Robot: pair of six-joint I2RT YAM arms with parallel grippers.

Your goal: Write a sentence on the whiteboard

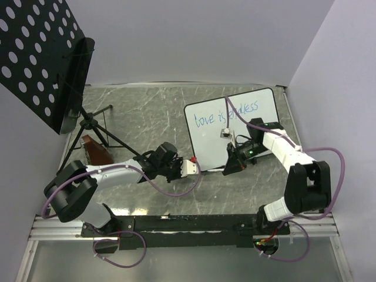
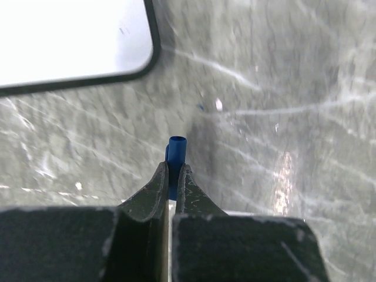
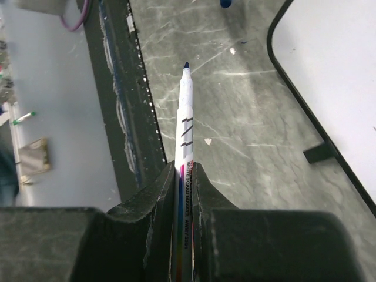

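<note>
The whiteboard lies on the table, with "love is endless" in blue handwriting along its upper part. My right gripper is shut on a white marker, whose bare blue tip points away from the fingers. A small blue cap sticks out of my left gripper, shut on it, beyond the board's rounded lower corner. In the right wrist view part of that blue cap shows at the top edge, ahead of the marker tip and apart from it.
A dark clip-like block juts from the board's lower edge. At the left stand a black tripod and a brown object. Bare marbled table lies in front of the board.
</note>
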